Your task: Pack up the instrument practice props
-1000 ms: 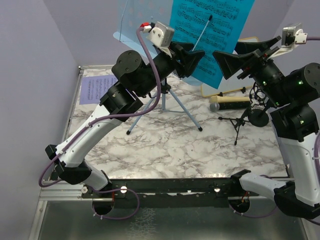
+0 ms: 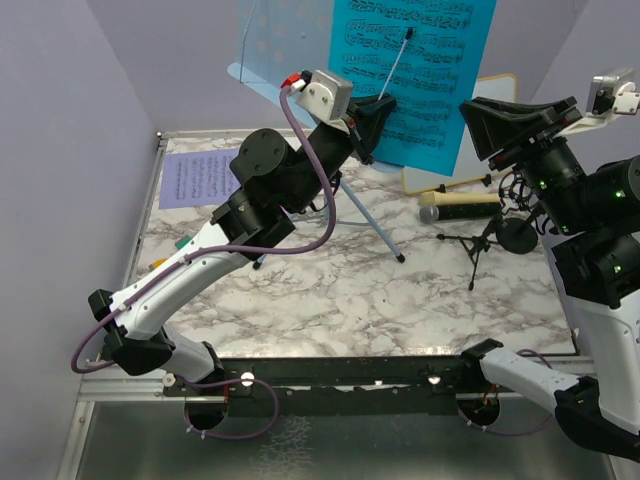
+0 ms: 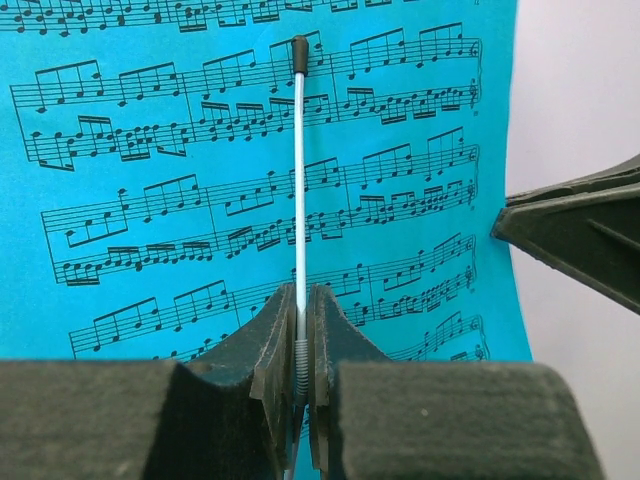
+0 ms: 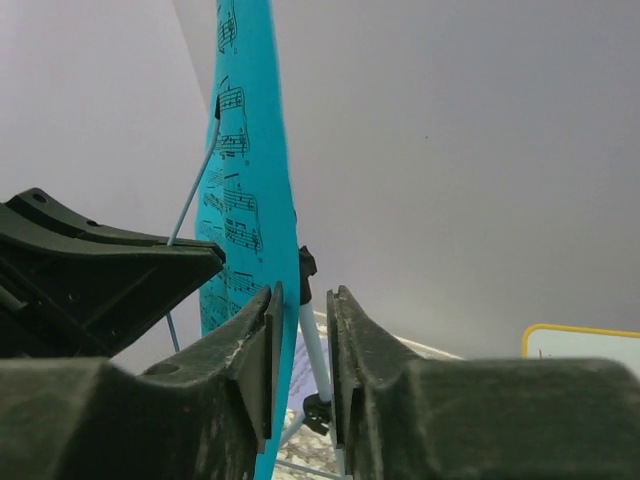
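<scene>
A blue music sheet (image 2: 415, 75) stands upright on a light-blue tripod music stand (image 2: 372, 222). My left gripper is shut on the stand's thin page-holder rod (image 3: 299, 160), whose black tip lies in front of the sheet in the left wrist view. At the sheet's right edge, my right gripper is part open; the sheet's edge (image 4: 285, 330) shows close along its left finger, with clear space towards the other finger. Whether that finger touches the paper I cannot tell. The clear spotted panel (image 2: 285, 50) behind the sheet is partly hidden.
A lilac music sheet (image 2: 198, 178) lies at the back left. On the right are a tan cylinder (image 2: 465, 198), a dark cylinder (image 2: 470, 211), a small black tripod (image 2: 475, 250) and a white board (image 4: 580, 343). The table's front middle is clear.
The right gripper has moved right and its fingers have drawn closer together. The sheet and rod tip have shifted left. My left gripper has moved slightly and has closed on the rod.
</scene>
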